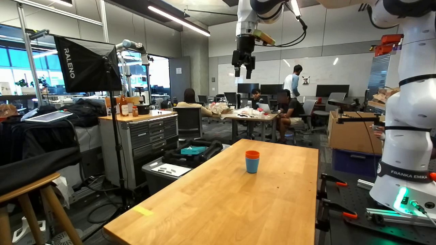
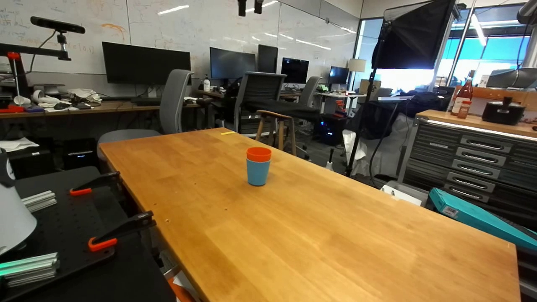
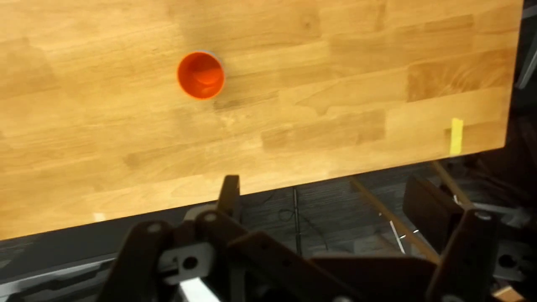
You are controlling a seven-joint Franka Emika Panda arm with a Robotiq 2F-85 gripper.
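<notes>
An orange cup (image 1: 252, 153) sits nested in a blue cup (image 1: 252, 165), both upright on the wooden table (image 1: 229, 204). Exterior view 2 shows the orange rim (image 2: 259, 154) above the blue cup (image 2: 258, 173). From above, in the wrist view, the orange cup (image 3: 201, 75) looks empty, and only a sliver of blue shows at its edge. High over the table, well clear of the cups, hangs my gripper (image 1: 243, 74), open, its fingers apart with nothing between them. Only its fingertips (image 2: 242, 7) enter exterior view 2, at the top edge.
The tabletop around the cups is bare apart from yellow tape (image 1: 143, 210) near one corner. Clamps (image 1: 339, 208) grip the edge on the robot's side. Beyond the opposite edge stand a light stand (image 1: 116, 143), a grey bin (image 1: 155, 179) and a drawer cabinet (image 1: 151, 134).
</notes>
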